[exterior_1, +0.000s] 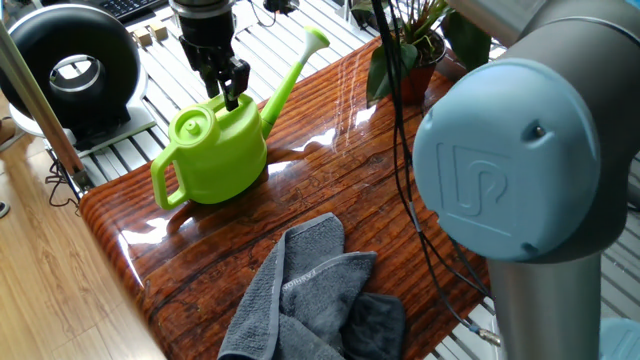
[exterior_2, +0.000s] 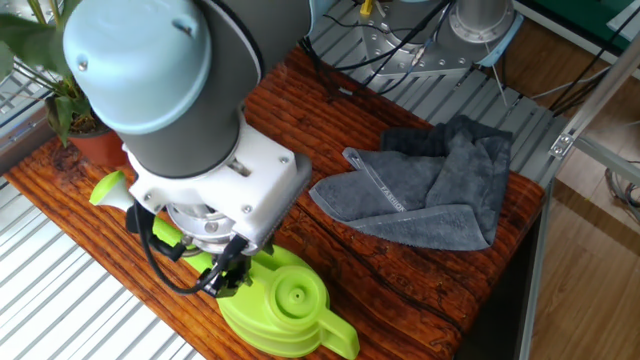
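Note:
A bright green watering can (exterior_1: 218, 160) stands upright near the back left edge of the wooden table (exterior_1: 290, 195), its spout reaching toward the plant. My gripper (exterior_1: 228, 98) is pointed down at the top of the can, its black fingers by the top opening and bridge handle. In exterior view 2 the can (exterior_2: 280, 305) is partly covered by the wrist, and the gripper (exterior_2: 228, 280) overlaps its top edge. Whether the fingers touch the can, and how wide they stand, does not show clearly.
A crumpled grey towel (exterior_1: 315, 290) lies at the table's front. A potted plant (exterior_1: 415, 80) stands at the far corner, near the can's spout tip. Cables (exterior_1: 400, 150) hang beside the arm. Bare wood lies between can and towel.

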